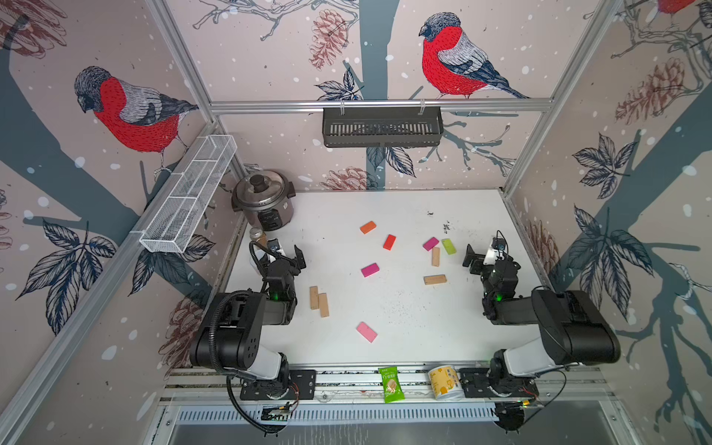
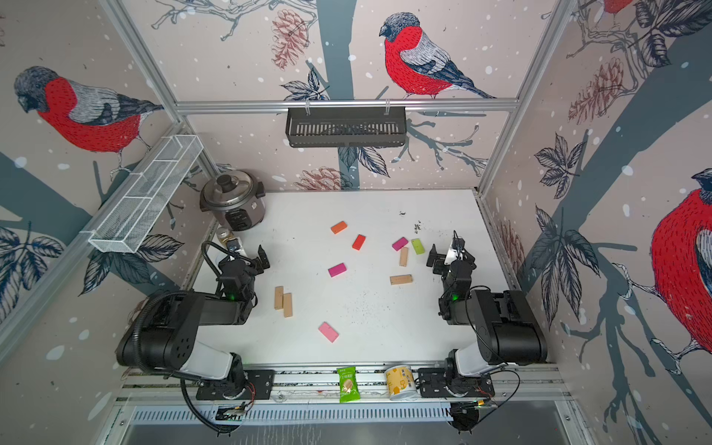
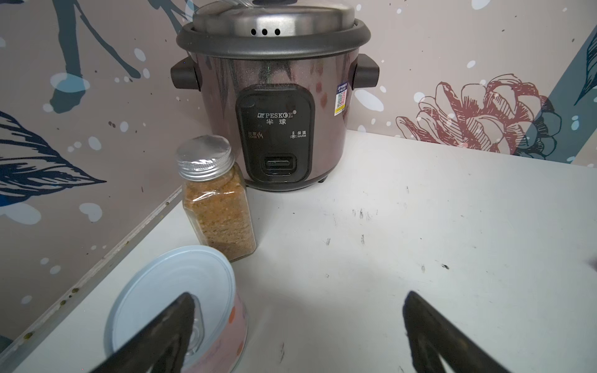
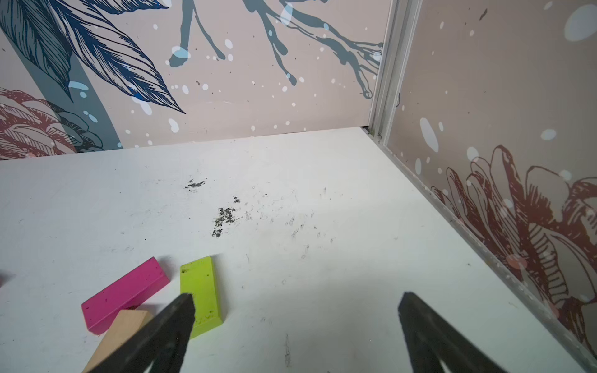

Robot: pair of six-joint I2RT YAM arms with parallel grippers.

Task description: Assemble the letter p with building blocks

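Observation:
Loose blocks lie scattered flat on the white table [image 1: 393, 319]. Two plain wooden blocks [image 1: 313, 296] rest side by side at the left. A pink block [image 1: 366, 331] is near the front, and a magenta block [image 1: 370, 270] sits mid-table. Farther back are an orange block [image 1: 368, 227] and a red block [image 1: 389, 241]. Toward the right, another magenta block [image 4: 126, 294], a lime green block [image 4: 201, 294] and an upright-running wooden block [image 1: 435, 256] cluster above a crosswise wooden block [image 1: 435, 279]. My left gripper and right gripper are both open and empty.
A rice cooker [image 3: 273, 105], a spice jar [image 3: 219, 199] and a lidded can [image 3: 180, 298] occupy the left edge. A green packet [image 1: 391, 384] and a yellow can [image 1: 445, 382] stand beyond the front edge. The table's centre front is mostly clear.

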